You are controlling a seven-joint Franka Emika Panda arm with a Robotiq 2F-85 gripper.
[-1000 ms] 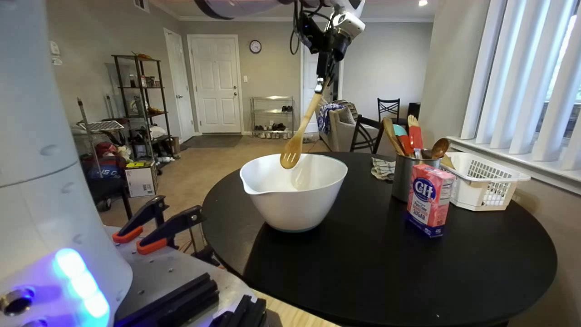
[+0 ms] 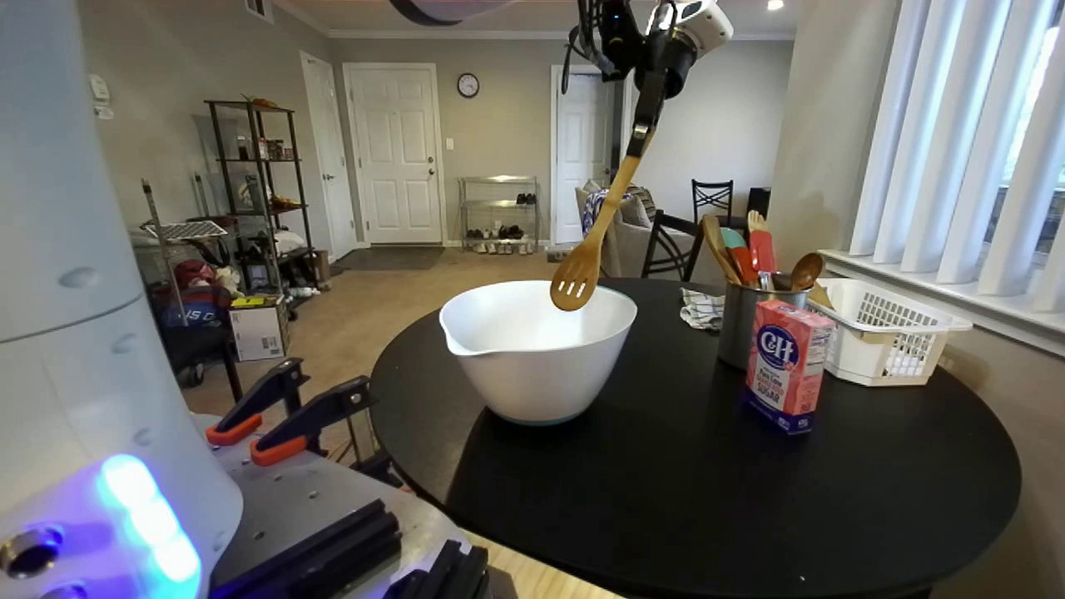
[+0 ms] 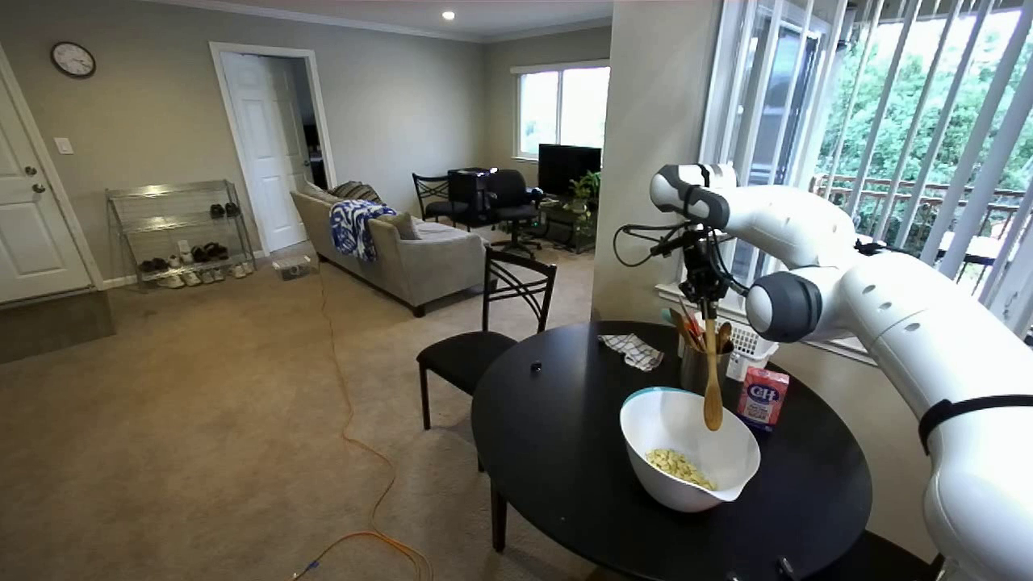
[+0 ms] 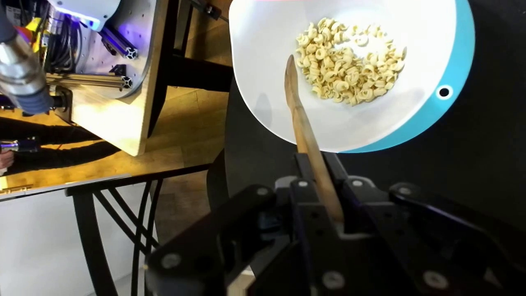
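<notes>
A slotted wooden spoon (image 2: 577,276) hangs head-down from my gripper (image 2: 644,130), which is shut on its handle. In the wrist view the handle of the spoon (image 4: 308,133) lies between the two dark fingers. The white mixing bowl (image 2: 529,374), with a spout and a teal band at its outside, stands upright on the black round table. Pale curled pasta (image 3: 678,466) lies in its bottom. The spoon's head is over the bowl, at about rim height; it does not appear to touch the pasta (image 4: 345,69).
Right of the bowl stand a pink sugar box (image 2: 786,366), a metal utensil holder (image 2: 739,324) and a white basket (image 2: 889,334). A checkered cloth (image 2: 701,309) lies behind them. The front of the table (image 2: 689,499) is clear.
The gripper and spoon have shifted right in exterior view 1, the spoon's head moving from the bowl's middle toward its right side. The bowl has stayed in place.
</notes>
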